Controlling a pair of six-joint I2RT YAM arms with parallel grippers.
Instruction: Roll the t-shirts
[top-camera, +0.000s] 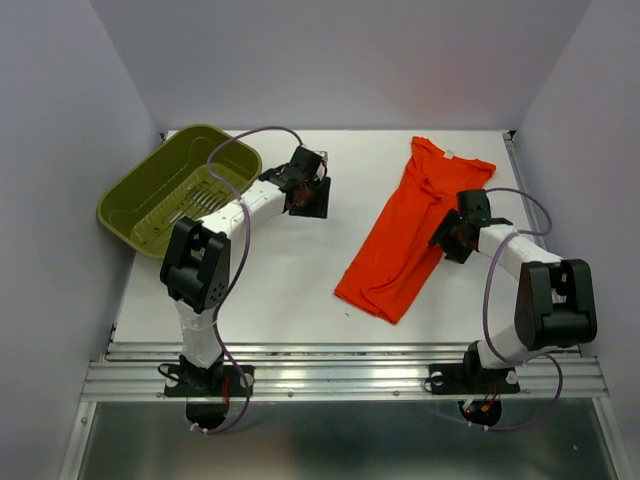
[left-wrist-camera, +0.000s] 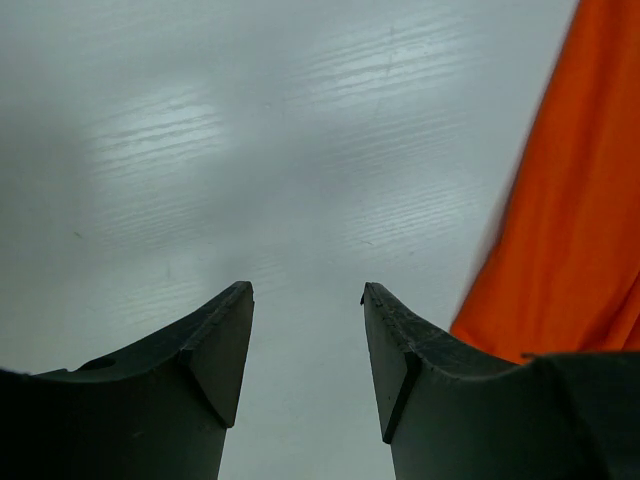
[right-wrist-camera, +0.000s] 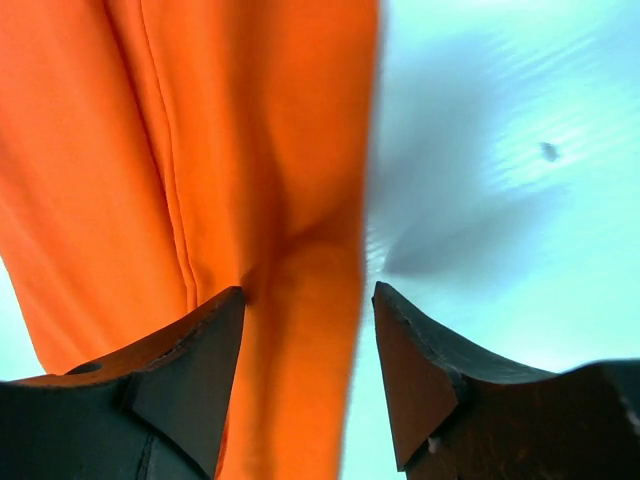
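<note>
An orange-red t-shirt (top-camera: 405, 235), folded into a long strip, lies slanted on the right half of the white table, its collar end at the back. My right gripper (top-camera: 448, 240) is at the strip's right edge. In the right wrist view its fingers (right-wrist-camera: 222, 345) stand apart, with the shirt's edge (right-wrist-camera: 300, 350) showing between them and not pinched. One finger overlaps the cloth; the other is over bare table. Left of the shirt, my left gripper (top-camera: 312, 202) is open. The left wrist view shows only table between its fingers, with the shirt (left-wrist-camera: 560, 250) off to the right.
A green basket (top-camera: 120, 200) stands at the back left, beside the left arm. Bare white table (top-camera: 265, 300) lies free at the centre and front left. Grey walls (top-camera: 330, 60) enclose the back and sides.
</note>
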